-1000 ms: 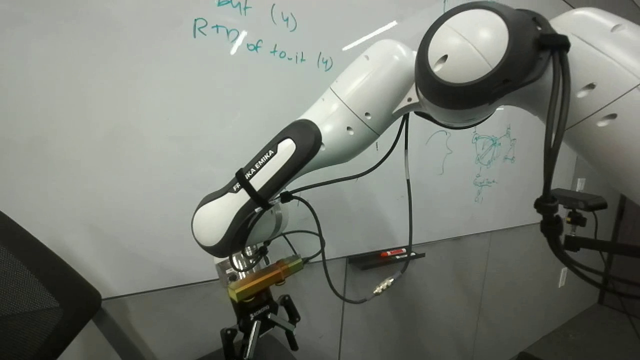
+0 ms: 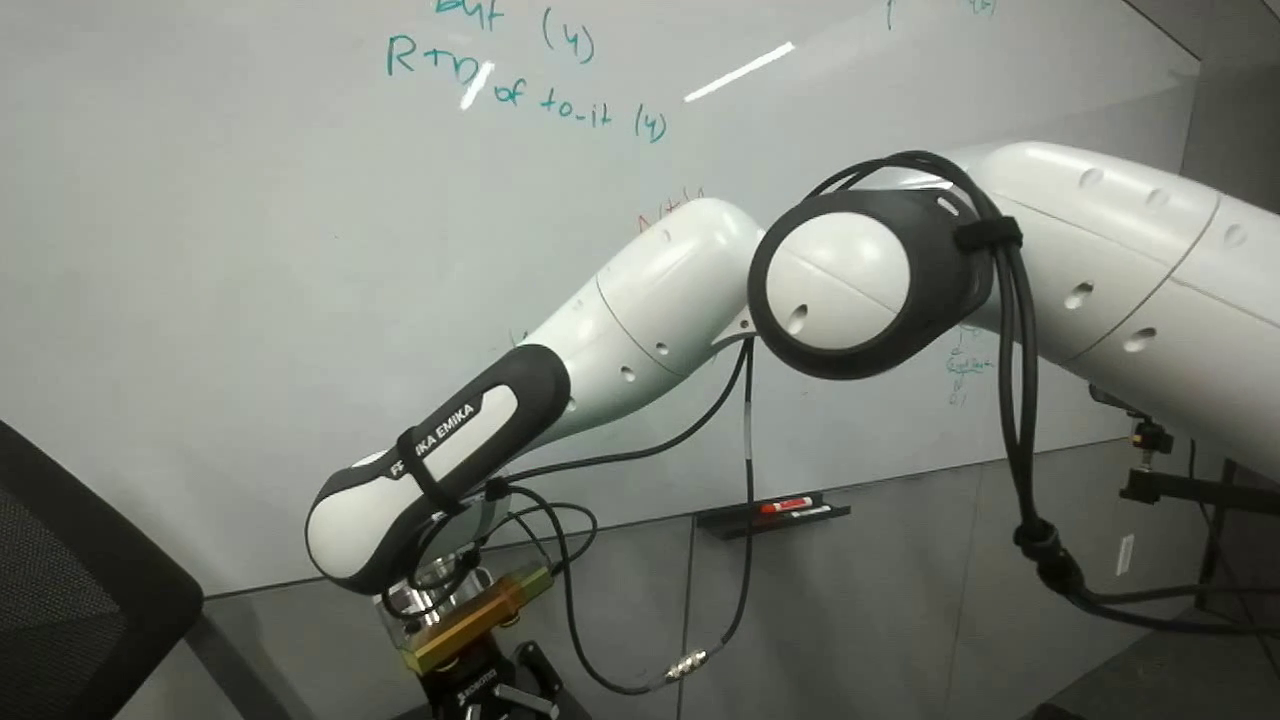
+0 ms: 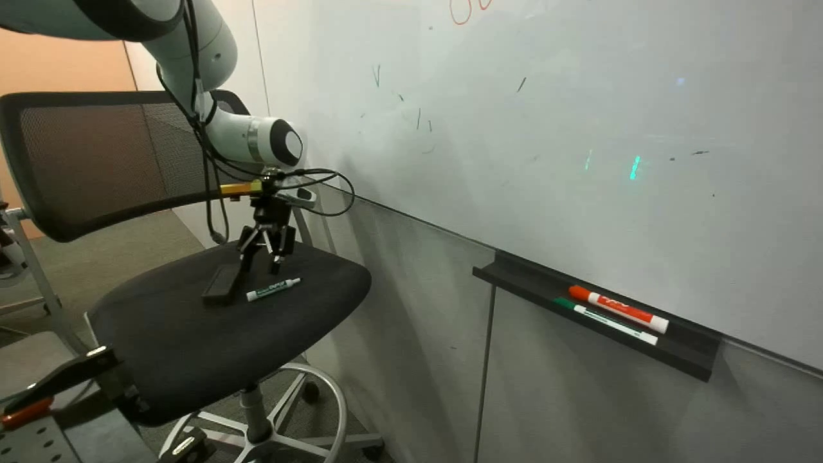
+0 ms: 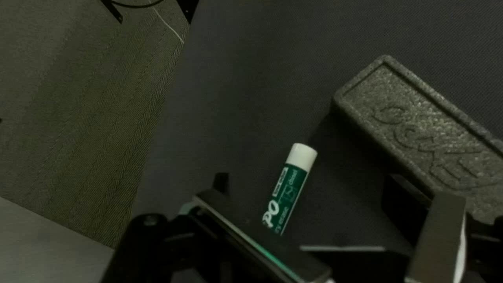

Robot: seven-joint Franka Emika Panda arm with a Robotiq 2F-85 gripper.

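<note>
A green-and-white dry-erase marker [image 3: 272, 289] lies on the black chair seat [image 3: 231, 347]. Beside it rests a dark grey eraser [image 3: 224, 283], seen larger in the wrist view as a speckled block [image 4: 419, 127] with raised lettering. My gripper [image 3: 262, 260] points down just over the seat, open and empty. In the wrist view the marker [image 4: 290, 188] shows between the two fingers, its lower end hidden behind the left finger [image 4: 264, 240]. The right finger [image 4: 436, 236] overlaps the eraser's near edge; whether they touch, I cannot tell.
A whiteboard [image 3: 578, 139] stands beside the chair. Its black tray [image 3: 494, 271] holds a red marker [image 3: 617, 306] and a green-capped marker [image 3: 613, 323]. The mesh chair back [image 3: 85, 154] rises behind the arm. Cables hang in loops around the wrist.
The arm has come down and shifted left in exterior view 1.
</note>
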